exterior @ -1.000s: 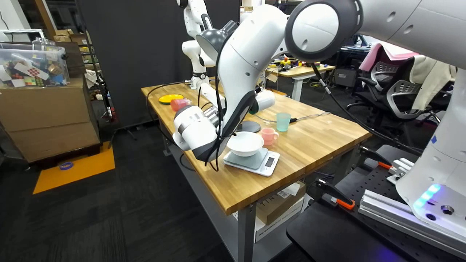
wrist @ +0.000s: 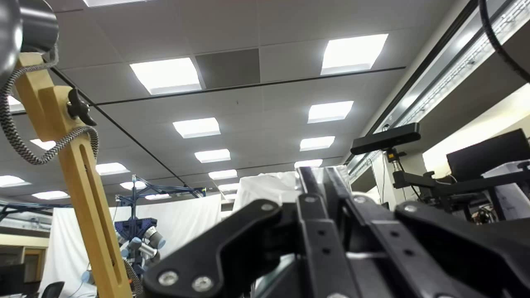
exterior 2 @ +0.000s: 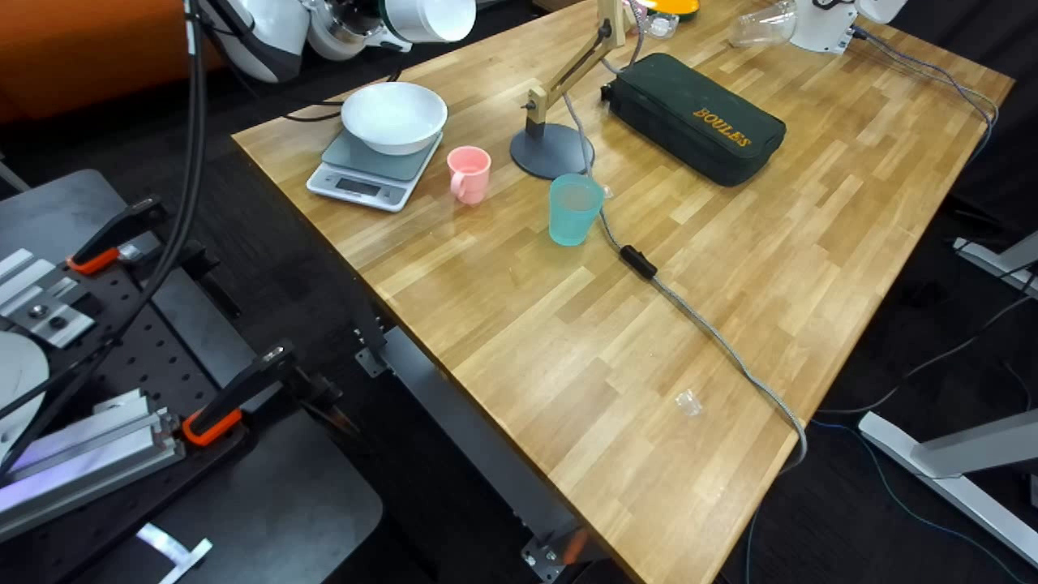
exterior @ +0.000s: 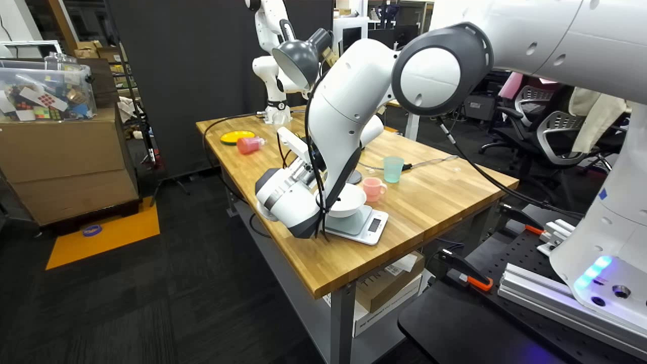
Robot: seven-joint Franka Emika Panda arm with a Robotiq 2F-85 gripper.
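Note:
In the wrist view my gripper points up toward the ceiling. Its dark fingers are drawn close together. What lies between them cannot be made out. From the first exterior view, the arm's wrist hangs at the table's near-left edge, partly in front of a white bowl. That bowl rests on a grey kitchen scale. Just beside the scale stands a pink cup, and farther along is a teal tumbler. Both exterior views leave the fingertips hidden or unclear.
A desk lamp's base and a dark green case occupy the table behind the cups. A grey cable crosses the wooden tabletop. Toward the far end are a yellow plate and a pink bottle.
In exterior view 1 the elbow has dropped, and the wrist has shifted right and slightly down, covering more of the bowl and scale. The objects on the table look unmoved.

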